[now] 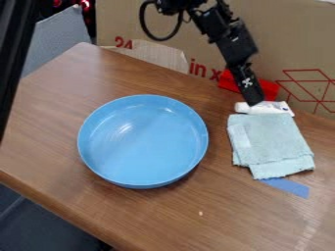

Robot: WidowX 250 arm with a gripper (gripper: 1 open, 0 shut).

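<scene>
My black gripper [252,96] is at the upper right, low over a white tube [269,108] that lies along the top edge of a folded pale cloth [271,147]. It is open, though its fingertips are small and dark here, and I cannot tell whether they touch the tube. Just behind it sits a red object [267,87], partly hidden by the gripper. A light blue plate [141,141] rests on the left of the wooden table.
A cardboard box wall [144,29] closes off the back. A blue tape strip [291,184] lies below the cloth. Bare table [197,211] shows at the front and left; its left edge drops to a dark floor.
</scene>
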